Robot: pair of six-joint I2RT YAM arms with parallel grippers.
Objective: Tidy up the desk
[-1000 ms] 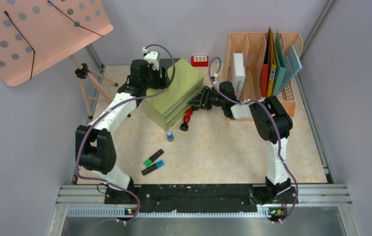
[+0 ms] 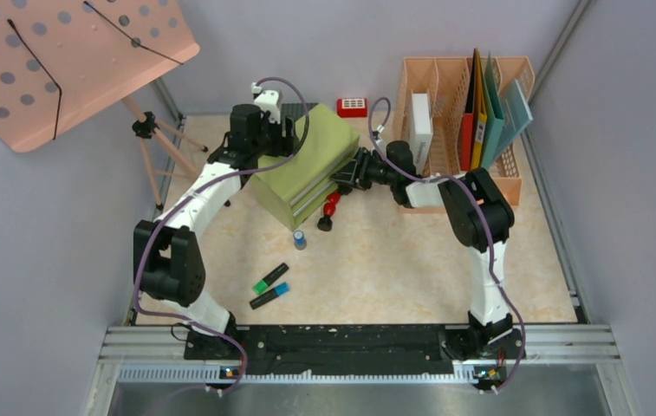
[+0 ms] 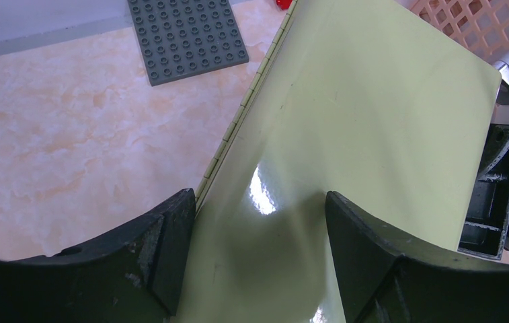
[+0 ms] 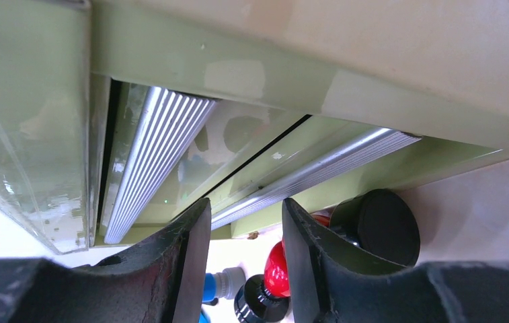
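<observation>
A green box with a hinged lid lies tilted mid-back of the desk, silver strips showing on the side facing right. My left gripper is at its lid, fingers spread either side of the lid's edge; whether they grip is unclear. My right gripper stands open against the box's right side, level with the strips. Red-and-black objects lie beneath it. A small blue-capped bottle stands in front of the box.
A pink organizer with folders fills the back right. A grey brick plate and red object lie at the back. Two markers lie front left; the front right is clear. A pink stand overhangs the left.
</observation>
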